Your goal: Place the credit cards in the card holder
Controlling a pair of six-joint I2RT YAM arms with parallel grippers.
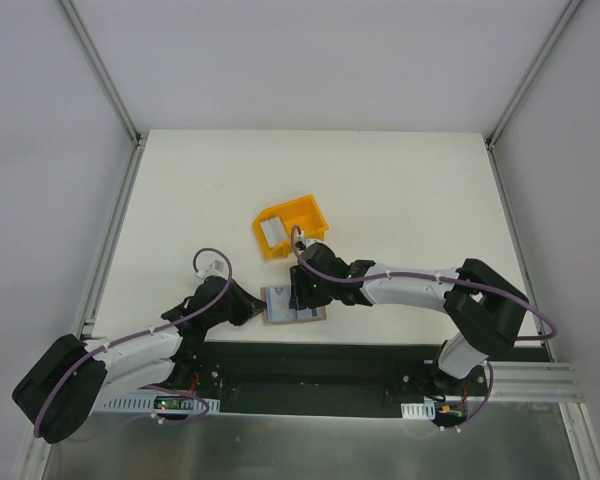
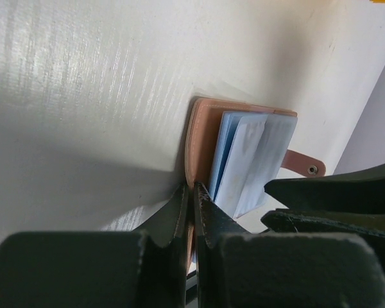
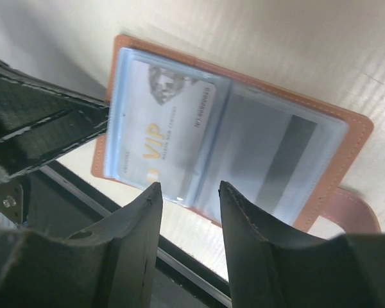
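Observation:
The brown card holder (image 1: 310, 320) lies spread at the table's front edge, its clear sleeves facing up. A white VIP card (image 3: 157, 128) sits in its left sleeve; the right sleeve (image 3: 263, 144) holds a card with a dark stripe. My left gripper is shut on the holder's left edge. Above the holder, the right gripper stands open, fingers apart over the lower part of the card and sleeve, nothing visible between them. Farther back, a white card (image 1: 274, 231) rests in a yellow tray (image 1: 308, 212).
A brown strap with a snap (image 2: 312, 169) sticks out from the holder's right side. The left finger (image 3: 45, 125) covers the holder's left edge in the right wrist view. Bare white table (image 1: 400, 190) extends behind and to the right.

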